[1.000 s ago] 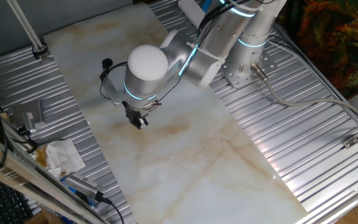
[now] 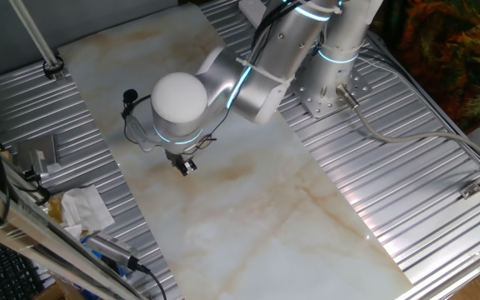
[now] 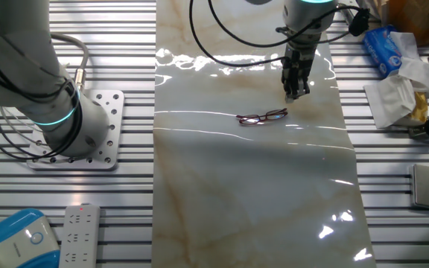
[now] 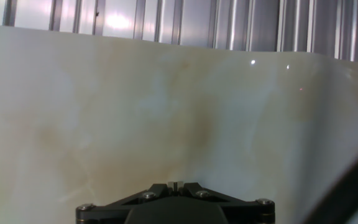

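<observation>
A pair of dark-rimmed glasses lies on the marbled sheet in exterior view 2. My gripper hangs just to the right of them and slightly higher in that picture, apart from the glasses. In exterior view 1 the gripper is over the left half of the sheet, and no glasses show there. The wrist view has the two fingertips of the gripper together, with nothing visible between them. Only bare sheet and its edge appear ahead of it.
Slatted metal table borders the sheet. White paper or tissue and a blue packet lie beyond its right edge. A power strip stands near the arm's base. Most of the sheet is clear.
In exterior view 1 the wrist housing has swung left and toward the viewer, while the fingertips stay almost in place. The gripper's tilt has changed; the surroundings look the same.
</observation>
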